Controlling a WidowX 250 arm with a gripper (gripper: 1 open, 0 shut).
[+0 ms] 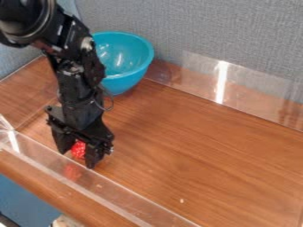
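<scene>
My black gripper (81, 149) is low over the wooden table at the left front, shut on a small red object (78, 150) that is mostly hidden behind the fingers. A turquoise bowl (128, 58) stands at the back left, behind the arm.
The wooden table (213, 160) is bare across the middle and right. A clear low wall runs along the front left edge and another along the back, before a grey textured wall (225, 31).
</scene>
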